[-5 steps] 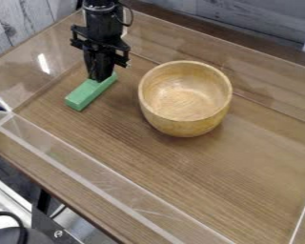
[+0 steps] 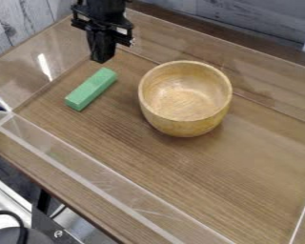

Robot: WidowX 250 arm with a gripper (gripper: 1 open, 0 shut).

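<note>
My gripper (image 2: 102,50) hangs at the top left, dark, above and a little behind a green block (image 2: 91,88) that lies flat on the wooden table (image 2: 168,200). It is apart from the block. Whether its fingers are open or shut is hard to make out at this size. A round tan wooden bowl (image 2: 183,100) stands to the right of the block.
The table is clear in front of the block and bowl and to the far right. A dark cable (image 2: 8,227) lies at the bottom left corner.
My gripper has moved up and back, away from the green block, which stays on the table where it was.
</note>
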